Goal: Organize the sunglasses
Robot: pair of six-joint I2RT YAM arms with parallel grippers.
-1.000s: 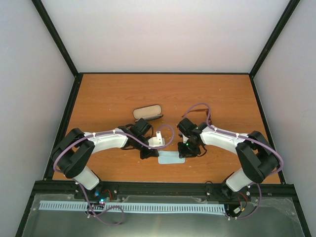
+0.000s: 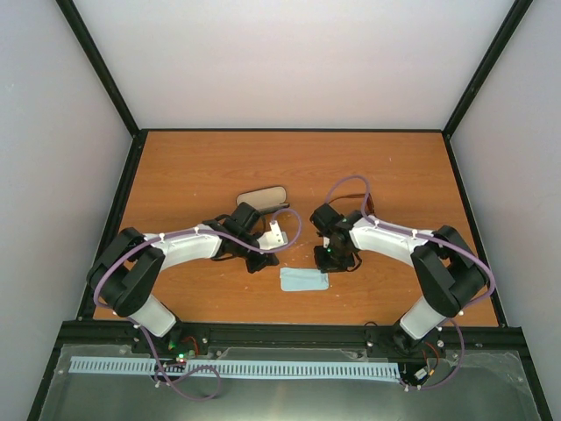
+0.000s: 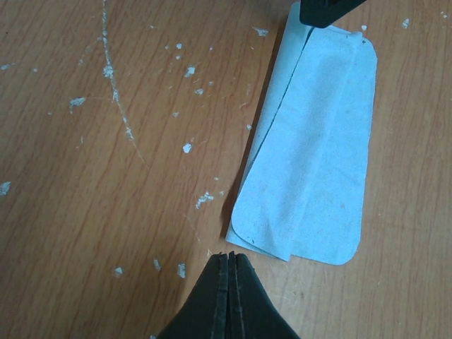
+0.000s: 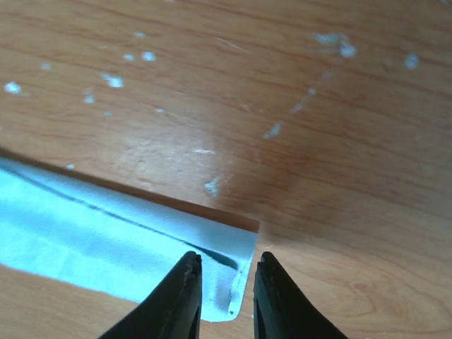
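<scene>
A light blue cloth (image 2: 300, 280), folded over lengthwise, lies flat near the front middle of the table; its layered folds show in both wrist views (image 3: 304, 141) (image 4: 106, 247). My left gripper is shut with nothing visible between its fingers, just off one end of the cloth. My right gripper is open over the other end, fingers apart, the cloth's corner beneath. Behind the arms lies a beige case (image 2: 259, 195). A brown item (image 2: 368, 203) behind the right arm is mostly hidden; I cannot tell whether it is the sunglasses.
The back of the wooden table (image 2: 289, 153) is otherwise clear, as are its left and right back areas. Dark frame rails border the table, and looped purple cables run along both arms.
Over the last second both arms have drawn back slightly toward the back of the table, away from the cloth, with the left gripper uncovering more of its left end.
</scene>
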